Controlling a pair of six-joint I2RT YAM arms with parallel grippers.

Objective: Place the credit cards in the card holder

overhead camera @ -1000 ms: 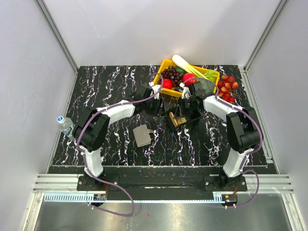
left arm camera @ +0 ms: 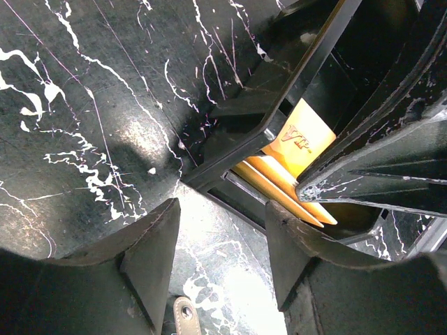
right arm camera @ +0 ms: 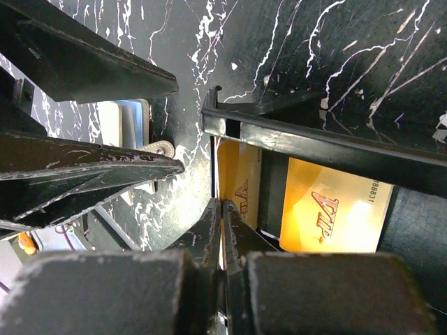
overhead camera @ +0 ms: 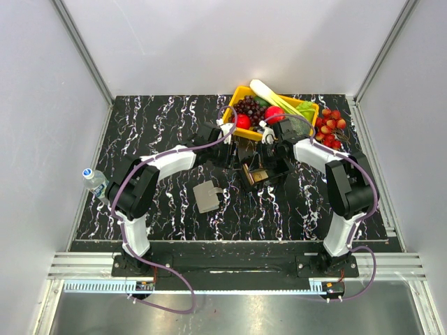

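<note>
The grey card holder [overhead camera: 206, 197] lies on the left of centre, its strap with a metal snap [right arm camera: 161, 149] sticking out. Orange cards stand in a black box [overhead camera: 267, 176]; one upright card [right arm camera: 237, 178] is by the box's end, and another card [right arm camera: 336, 206] shows its printed face behind it. My right gripper is shut, its fingertips against the upright card's edge; whether that edge is between them I cannot tell. Beside the box my left gripper hangs open, empty, near the box's corner.
Behind the arms is a yellow crate [overhead camera: 316, 115] full of vegetables and fruit, with red fruit [overhead camera: 330, 127] to its right. A water bottle [overhead camera: 96, 183] stands at the left edge. The front of the black marble table is clear.
My right gripper has shifted slightly to the left over the box. The left arm and the card holder look unmoved.
</note>
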